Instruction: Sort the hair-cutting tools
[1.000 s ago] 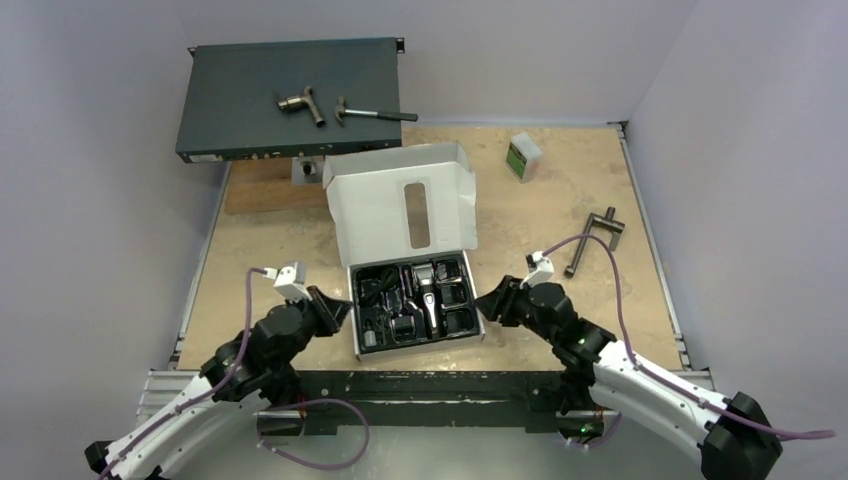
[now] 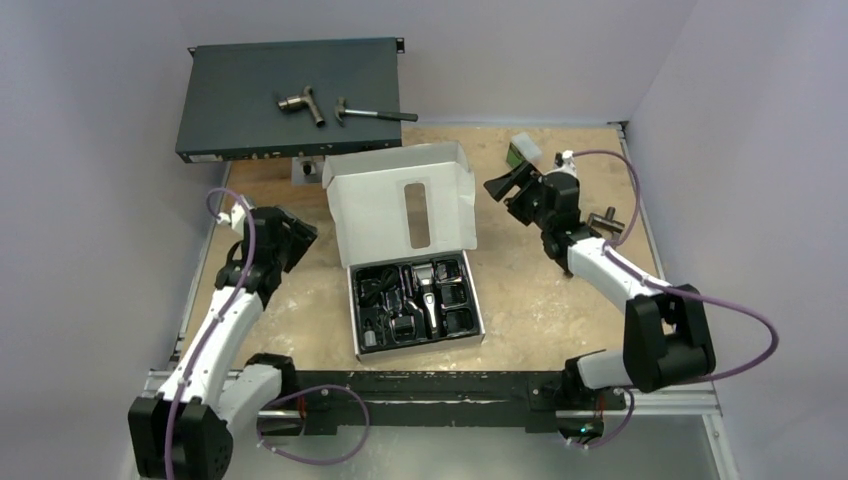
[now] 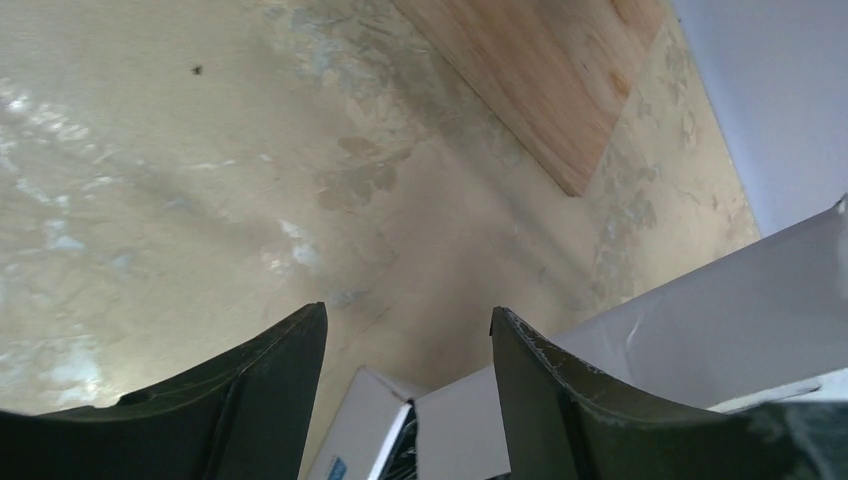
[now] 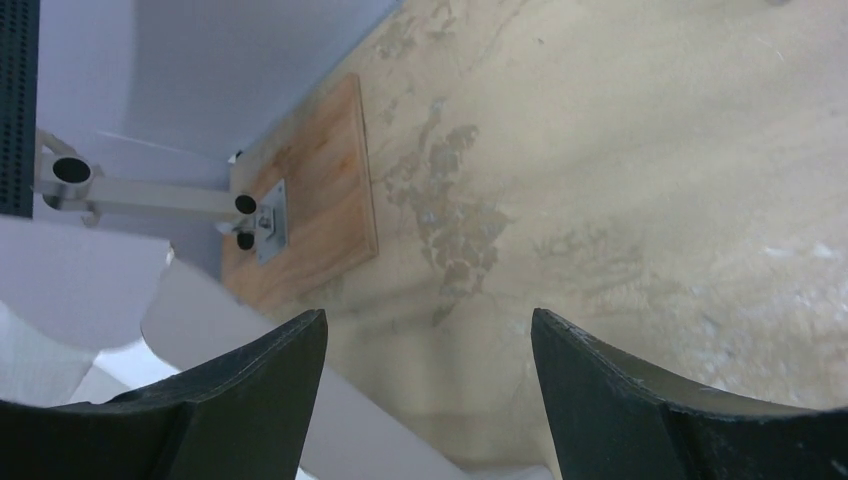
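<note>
An open white box (image 2: 420,348) stands at the front middle of the table, its lid (image 2: 375,205) raised toward the back. Inside its black tray lie a hair clipper (image 2: 430,302), combs and small dark parts in compartments. My left gripper (image 2: 304,237) hangs to the left of the lid; in the left wrist view its fingers (image 3: 285,370) are apart with bare table between them, and a box corner (image 3: 365,425) shows below. To the right of the lid is my right gripper (image 2: 500,194), also open and empty, the lid's edge (image 4: 330,420) passing beneath its left finger.
Behind the lid a dark metal case (image 2: 240,100) carries a hammer (image 2: 375,114) and a pipe fitting (image 2: 303,104). A green-and-white box (image 2: 525,148) and a metal fitting (image 2: 606,222) sit on the right, partly hidden by the right arm. Bare table lies on both sides.
Both grippers have drawn away from the box's sides toward the back, one on each side of the lid. Their fingers are wider apart than a second ago. The box and its contents look unmoved.
</note>
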